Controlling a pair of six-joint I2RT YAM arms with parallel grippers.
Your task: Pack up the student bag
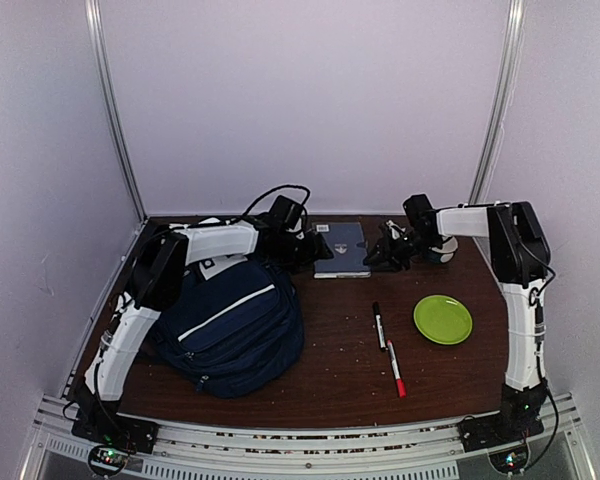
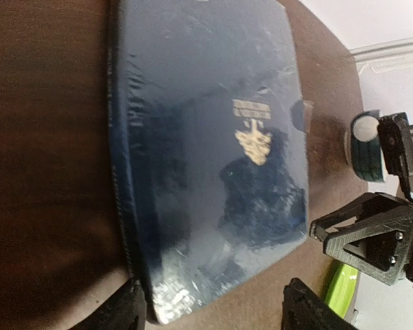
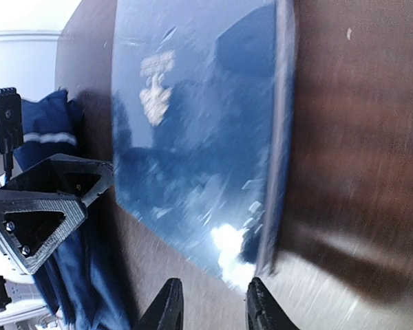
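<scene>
A dark blue book (image 1: 340, 247) with a silver emblem lies at the back centre of the table, between my grippers. My left gripper (image 1: 314, 250) is at its left side; in the left wrist view its open fingers straddle the book's near end (image 2: 193, 227). My right gripper (image 1: 384, 255) is at its right side; in the right wrist view its fingertips are close together by the book's edge (image 3: 193, 172), and what is between them is unclear. The navy backpack (image 1: 230, 330) lies on the left of the table.
A green plate (image 1: 442, 319) is at the right, with black (image 1: 378, 326) and red (image 1: 396, 370) markers left of it. A cup (image 1: 444, 251) is partly behind my right arm. The centre front is clear.
</scene>
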